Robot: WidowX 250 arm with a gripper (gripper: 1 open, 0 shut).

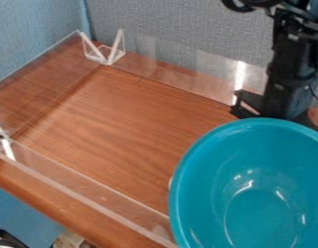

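A large teal bowl (246, 194) fills the lower right of the view, close to the camera. Behind it at the right, the black robot arm (289, 68) reaches down to my gripper (266, 107), whose lower end is partly hidden by the bowl's back rim. Whether its fingers are open or shut does not show clearly.
A wooden tabletop (116, 121) with clear low walls takes up the middle and left, largely free. A white bracket (104, 50) sits at the back left corner. Grey padded walls stand behind.
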